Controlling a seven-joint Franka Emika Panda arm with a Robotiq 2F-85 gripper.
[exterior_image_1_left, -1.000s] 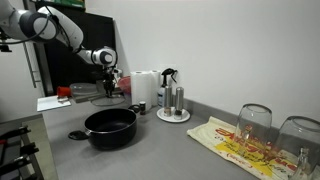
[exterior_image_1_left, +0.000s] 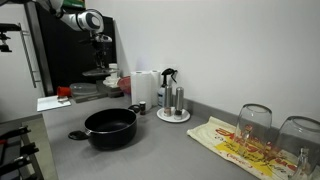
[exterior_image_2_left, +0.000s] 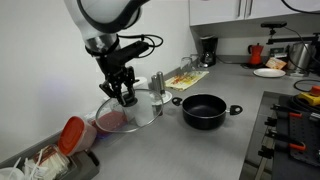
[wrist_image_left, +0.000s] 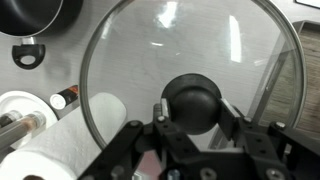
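A round glass lid (exterior_image_2_left: 113, 119) with a metal rim hangs in the air, and my gripper (exterior_image_2_left: 128, 98) is shut on its black knob. From the wrist view the knob (wrist_image_left: 193, 104) sits between the fingertips, with the clear glass spreading beyond it. In exterior view 1 the raised lid (exterior_image_1_left: 95, 75) is at the far left of the table, seen almost edge-on. A black pan (exterior_image_1_left: 110, 128) without a cover stands on the grey table, apart from the lid and nearer to that camera.
White paper rolls (exterior_image_1_left: 145, 87) and a white plate (exterior_image_1_left: 173, 115) carrying bottles and grinders stand behind the pan. A red container (exterior_image_2_left: 77, 134) stands near the lid in exterior view 2. Glass jars (exterior_image_1_left: 255, 124) and a patterned cloth (exterior_image_1_left: 228, 142) lie farther right. Grey tabletop is bare around the pan.
Over the last second my gripper has risen from low over the table, lifting the lid with it and shifting slightly left in exterior view 1. The pan has stayed put.
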